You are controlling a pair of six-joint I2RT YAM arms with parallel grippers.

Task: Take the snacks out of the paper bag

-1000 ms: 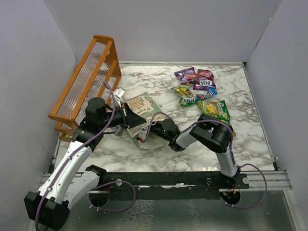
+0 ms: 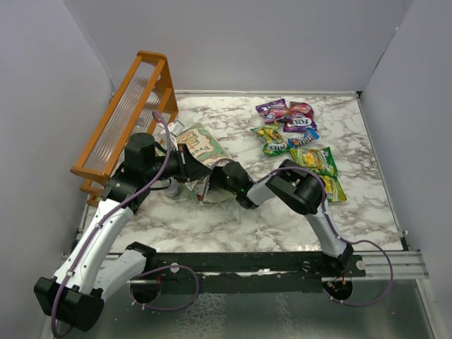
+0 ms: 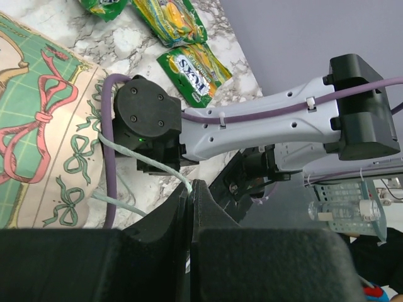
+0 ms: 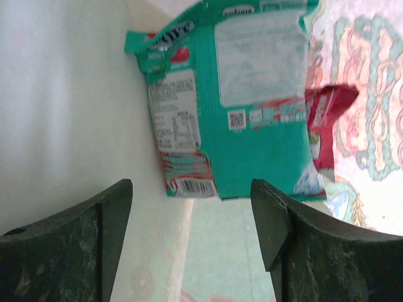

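Observation:
The paper bag (image 2: 202, 145) lies on its side, its mouth facing the right arm; ribbon prints cover it in the left wrist view. My left gripper is shut on the bag's pale cord handle (image 3: 153, 164), which stretches up from the mouth. The right gripper is inside the bag, its fingers (image 4: 108, 217) apart and nothing between them. Just ahead of those fingertips rests a green snack packet (image 4: 252, 135) with a white label, and a dark red packet (image 4: 324, 123) peeks out behind it. From above, the bag and wrist hide the right fingertips.
Purple packets (image 2: 299, 117), green and yellow packets (image 2: 314, 161) and a small blue packet (image 2: 304, 138) lie at the back right. A wooden rack (image 2: 131, 116) stands at the left. Marble tabletop (image 2: 364, 183) is bare at the far right.
The right arm has moved left, farther into the bag's mouth. The bag has shifted slightly left with it. My left arm has barely moved.

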